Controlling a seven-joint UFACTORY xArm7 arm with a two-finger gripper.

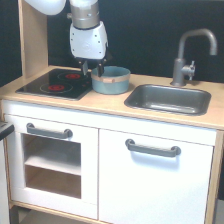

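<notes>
A teal pot (112,86) sits on the wooden counter, just right of the black stovetop (57,87) with its red burners. My gripper (92,71), on the white arm coming from the top, is low at the pot's left rim. Its fingers are small and dark, and whether they are open or shut cannot be made out.
A metal sink (167,98) with a grey faucet (182,60) is on the right of the counter (140,118). A wooden side panel rises at the left. The white cabinet doors below have dark handles.
</notes>
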